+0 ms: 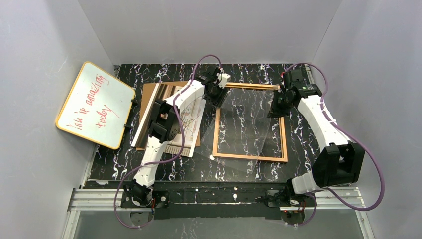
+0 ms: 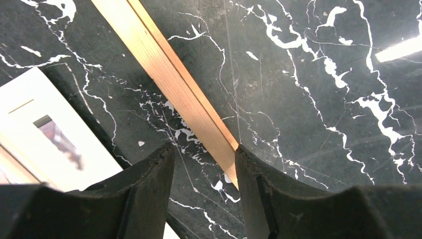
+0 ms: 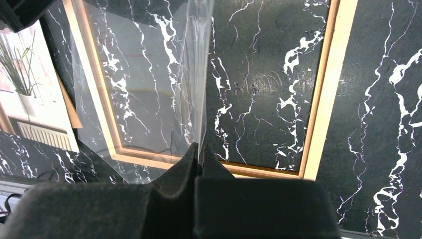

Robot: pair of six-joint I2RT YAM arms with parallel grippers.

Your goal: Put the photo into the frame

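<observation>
The wooden frame (image 1: 284,144) lies on the dark marble table, with marble showing through its opening. A clear plastic sheet (image 3: 144,74) slants across the frame's left part and overhangs its lower left corner. My right gripper is shut on this sheet, which stands up in folds from its fingertips; from above, that gripper (image 1: 273,112) is over the frame's right side. Near the upper left corner, my left gripper (image 1: 218,101) is open. In the left wrist view, the frame's left bar (image 2: 184,94) runs up against the right finger (image 2: 249,172). The photo (image 1: 189,114) lies left of the frame, partly covered by my left arm.
A brown backing board (image 1: 148,92) lies under the photo at the left. A whiteboard (image 1: 94,107) with red writing leans farther left. Bare marble shows in front of the frame and to its right.
</observation>
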